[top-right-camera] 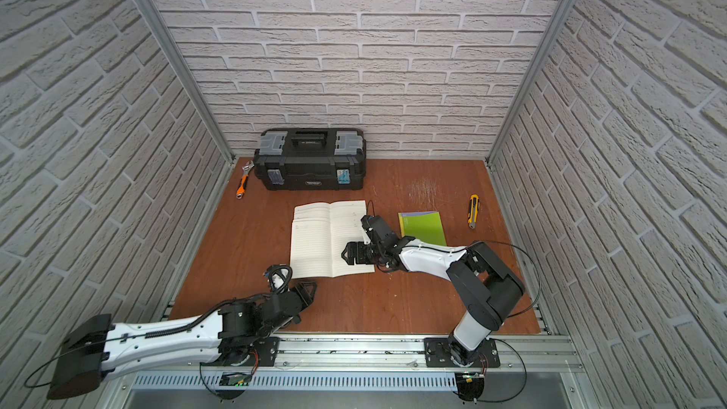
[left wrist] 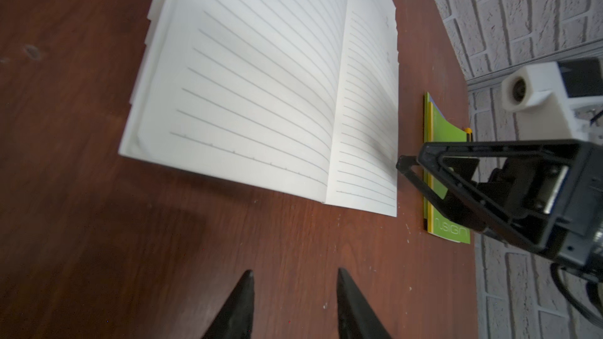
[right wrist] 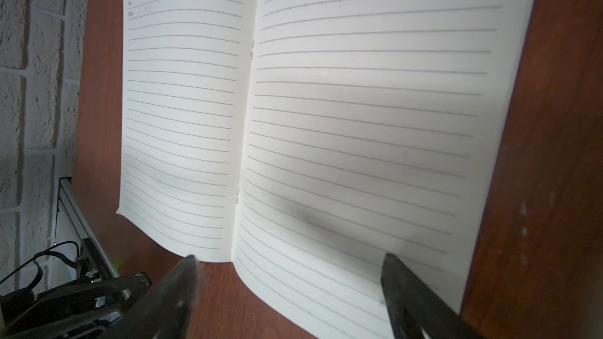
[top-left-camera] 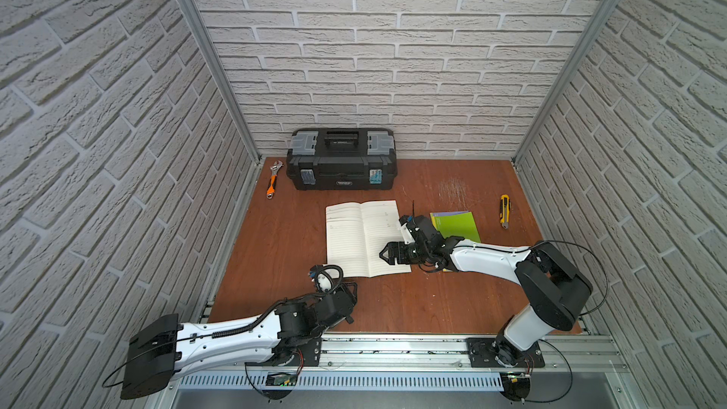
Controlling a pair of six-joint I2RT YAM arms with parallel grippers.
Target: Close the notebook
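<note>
The notebook [top-left-camera: 345, 238] lies spread wide on the wooden table, lined white pages facing up. Its left pages [left wrist: 251, 81] bulge in a thicker stack, and the spine fold runs away from me. Just off the near left edge hovers my left gripper, its fingers apart with bare table behind them. Above the right page [right wrist: 377, 138] is my right gripper, also open, nothing between its fingers. In the top left view its tips [top-left-camera: 388, 253] cover part of that page's lower right area.
A black toolbox [top-left-camera: 340, 163] stands at the back. An orange adjustable wrench [top-left-camera: 272, 180] lies to its left. On the right are a green notebook [top-left-camera: 458, 224], partly behind the right arm, and a yellow cutter [top-left-camera: 504, 212]. Bare table shows left of the notebook.
</note>
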